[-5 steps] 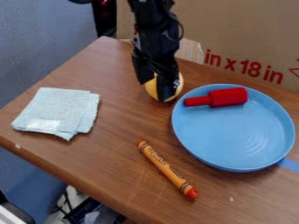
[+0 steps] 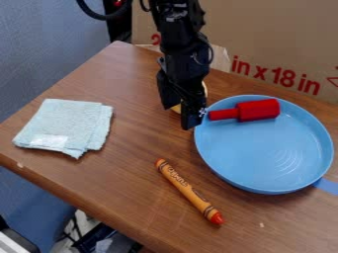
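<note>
The black gripper [image 2: 185, 101] hangs over the table at upper centre, just left of a blue plate [image 2: 267, 156]. A round yellow object behind it is mostly hidden; whether the fingers hold it I cannot tell. A red rolling-pin-like object [image 2: 258, 110] lies on the plate's back part, its handle pointing left toward the gripper. A large orange crayon [image 2: 188, 189] lies diagonally on the front of the table. A folded pale cloth [image 2: 66, 126] lies on the left.
A cardboard box [image 2: 278, 40] stands along the back. The wooden table [image 2: 106, 193] has clear room between cloth and crayon and at the front. Its left edge drops to the floor.
The gripper has shifted slightly right toward the plate and now covers more of the yellow object. The plate, crayon and cloth are unchanged.
</note>
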